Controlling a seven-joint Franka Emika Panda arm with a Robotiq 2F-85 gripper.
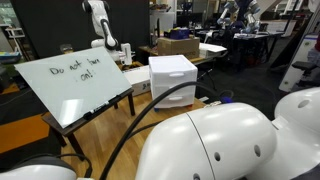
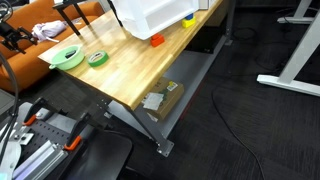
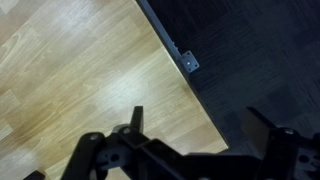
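In the wrist view my gripper is open, its two black fingers wide apart with nothing between them. Below it are the wooden tabletop (image 3: 85, 85) and the table's dark edge, with black floor beyond. A green bowl (image 2: 68, 57) and a green tape roll (image 2: 97, 59) lie on the table in exterior view 2. An orange-red block (image 2: 157, 39) sits near the white drawer unit (image 2: 155, 14), and a small yellow item (image 2: 189, 20) is farther right. The white arm fills the lower part of exterior view 1, hiding much of the table.
A whiteboard with handwriting (image 1: 75, 82) stands tilted left of the drawer unit. Under the table, an open cardboard box (image 2: 165, 100) rests on a shelf. Dark prongs with orange marks fill the lower left of exterior view 2. The table's near corner is bare.
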